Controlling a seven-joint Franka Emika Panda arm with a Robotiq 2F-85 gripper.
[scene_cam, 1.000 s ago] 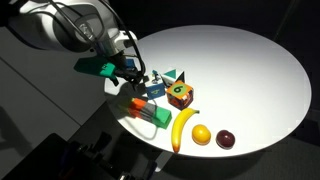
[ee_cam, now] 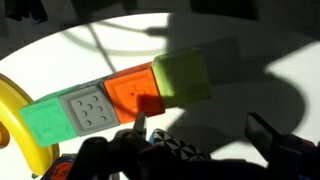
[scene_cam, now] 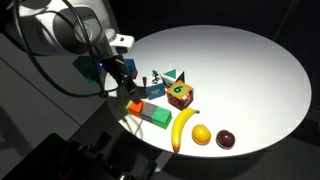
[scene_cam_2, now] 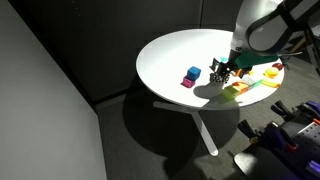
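A row of blocks lies on the white round table. In the wrist view it runs from a green block through a grey studded block and an orange block to a yellow-green block. My gripper is open, its fingers well apart, with the row just beyond their tips. From exterior view 1, the gripper hangs over the table's left part, close to the orange end of the row. A dark patterned block shows between the fingers, lower down; it is not gripped.
A banana, an orange fruit and a dark plum lie right of the row. Behind it stand a patterned cube and a blue block. A blue cube and a pink cube sit apart. The table's far half is clear.
My gripper has moved left and a little lower in exterior view 1. The blocks and fruit there stay where they were.
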